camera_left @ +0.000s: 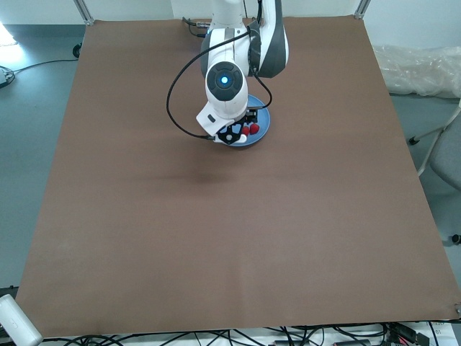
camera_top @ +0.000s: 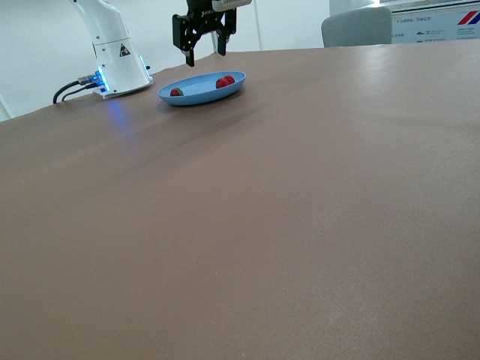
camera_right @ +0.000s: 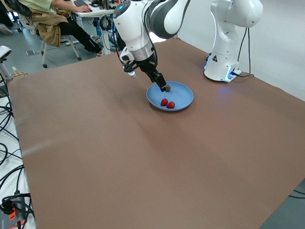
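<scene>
A blue plate [camera_right: 182, 95] holds two red strawberries [camera_right: 170, 105] side by side and a third, darker-looking berry [camera_top: 177, 92] apart from them near the other side. My black gripper [camera_top: 206, 52] hangs above the plate in the top view, its fingers apart with nothing between them. In the right view it points down over the far side of the plate, near the darker berry. In the left view the gripper [camera_left: 232, 133] partly covers the plate [camera_left: 259, 134].
The brown table [camera_left: 238, 231] is clear around the plate. A white robot base [camera_right: 220, 67] with cables stands behind the plate on the right view's side. A person sits at a desk beyond the table, and cables line one edge.
</scene>
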